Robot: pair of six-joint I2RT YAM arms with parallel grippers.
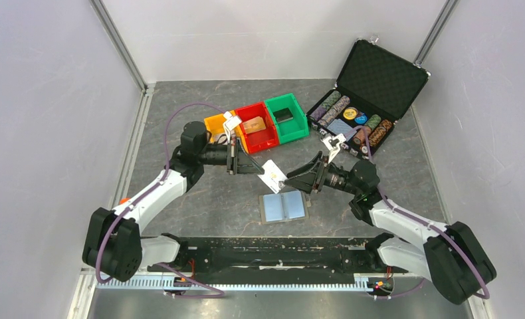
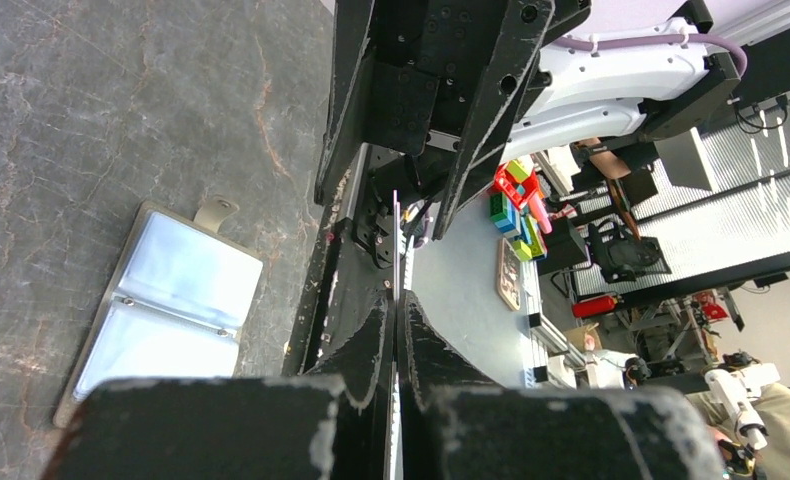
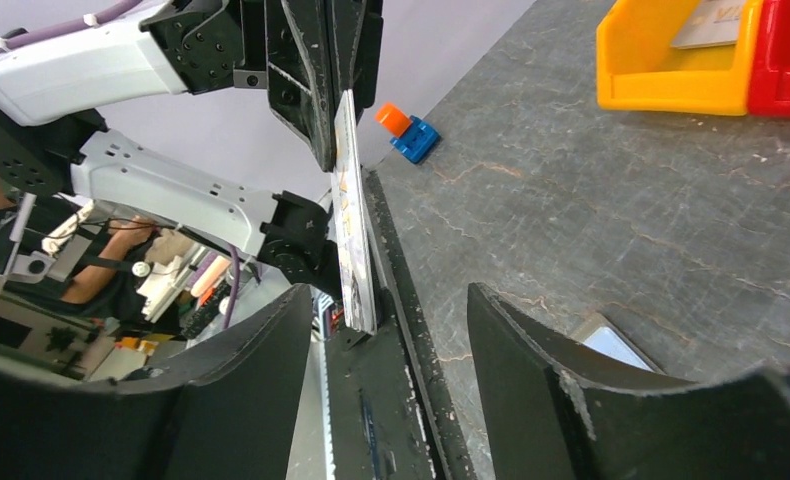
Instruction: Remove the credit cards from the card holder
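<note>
A white card (image 1: 272,177) stands on edge in my left gripper (image 1: 260,169), which is shut on it; in the right wrist view the card (image 3: 354,230) hangs from those fingers. My right gripper (image 1: 283,183) is open, its fingertips at the card's far end in the top view and on either side below it in the right wrist view. Below both lies the card holder (image 1: 273,207), open flat with pale blue sleeves (image 2: 176,285).
Yellow, red (image 1: 262,139) and green (image 1: 293,129) bins stand at the back, the yellow one holding cards. An open chip case (image 1: 379,70) is at back right. Grey table (image 1: 213,206) is clear around the holder.
</note>
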